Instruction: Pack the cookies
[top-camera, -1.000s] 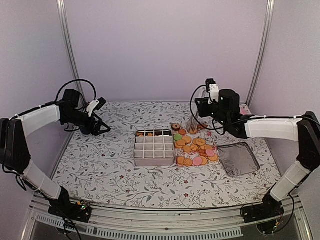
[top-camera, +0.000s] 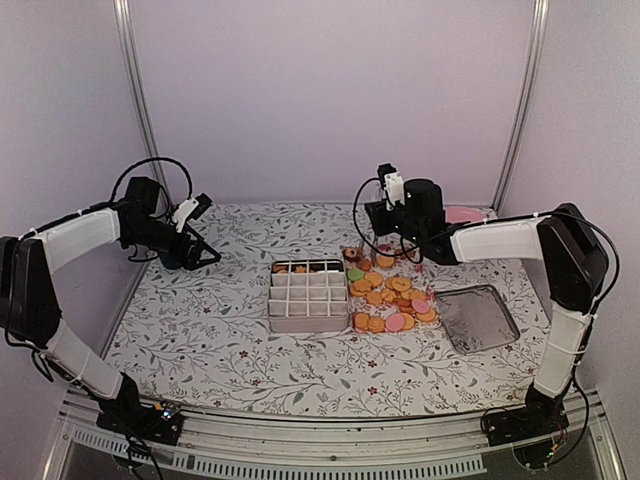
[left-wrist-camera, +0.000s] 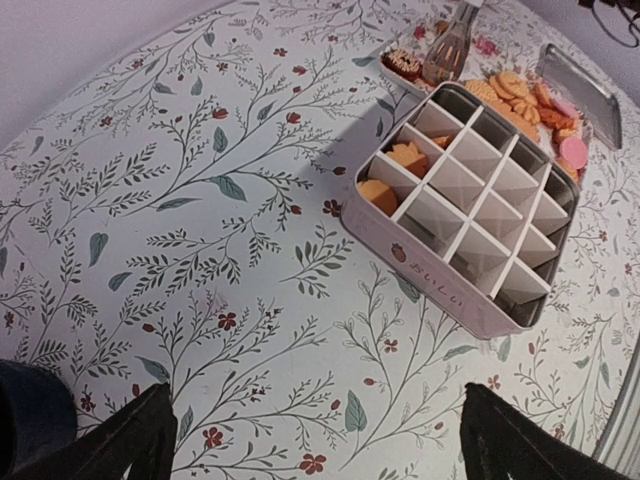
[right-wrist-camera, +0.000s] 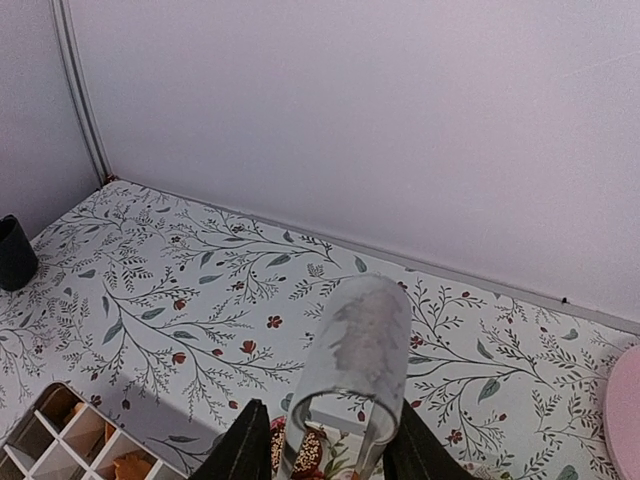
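A pinkish divided box (top-camera: 308, 322) stands mid-table, orange cookies in some back compartments. Orange, pink and green cookies (top-camera: 395, 290) lie in a spread to its right; a chocolate donut-like cookie (left-wrist-camera: 402, 62) is behind. My right gripper is over the back of that spread, gripping a pair of pale metal tongs (right-wrist-camera: 355, 320), which stand upright above the cookies. My left gripper hangs open and empty at the left of the table, well away from the box.
An empty metal tray (top-camera: 478, 320) lies front right. A pink plate (right-wrist-camera: 623, 410) is at the back right, a dark cylinder (right-wrist-camera: 12, 258) at the back left. The table's front left is clear.
My right gripper and the tongs in it have moved left toward the box's back right. The left arm is unchanged.
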